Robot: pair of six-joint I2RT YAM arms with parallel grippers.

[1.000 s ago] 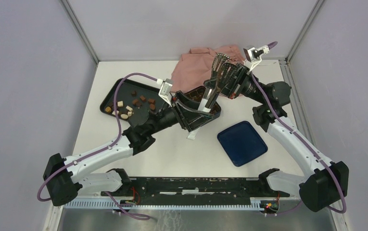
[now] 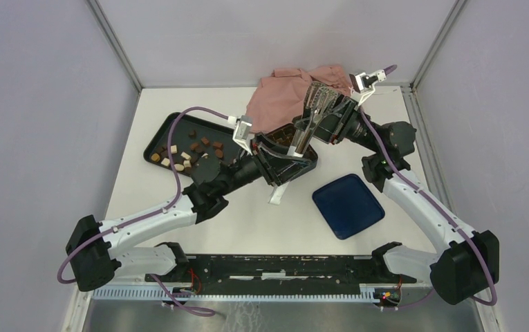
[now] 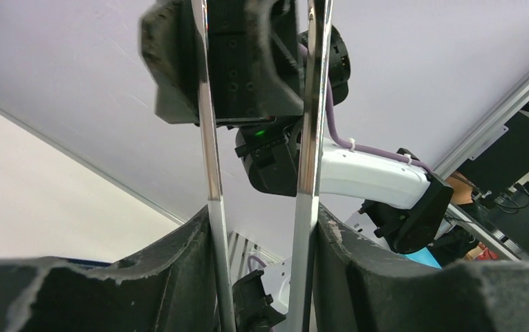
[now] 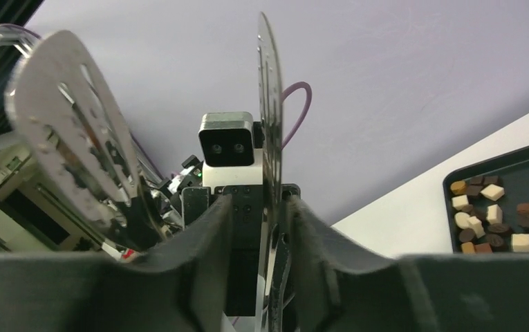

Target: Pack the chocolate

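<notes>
A pair of metal tongs (image 2: 300, 143) is held above the table. Their slotted heads (image 4: 75, 131) point up at the back. My left gripper has its fingers on the outer sides of both tong arms. In the right wrist view, my right gripper stands around one tong arm with gaps beside it. Chocolates (image 4: 483, 207) of brown, white and tan lie in the black tray (image 2: 213, 128) at the left. Under the grippers sits a dark box (image 2: 285, 131) with compartments, partly covered by the arms and tongs.
A dark blue tray (image 2: 348, 206) lies empty at the right. Behind the box is a crumpled pink cloth (image 2: 279, 97). Bare white table (image 2: 247, 228) shows in front, and both arms crowd the middle.
Over the last second the left arm has shifted slightly to the right. The tongs have turned a little, with their heads looking closer together. The right arm has moved only slightly.
</notes>
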